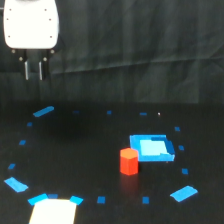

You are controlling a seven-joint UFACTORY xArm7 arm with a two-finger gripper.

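Note:
A red hexagonal block (129, 161) stands on the black table, right of centre. Just behind it and to the right sits a shallow blue tray (164, 155) with a pale inside. High at the upper left hangs the white gripper (36, 69), well above the table, its two slim fingers a little apart with nothing seen between them.
A cream-coloured object (53, 211) is cut off at the bottom left edge. Pieces of blue tape (183, 193) mark the dark table (90, 160). The table's middle and left are largely clear, with a dark curtain behind.

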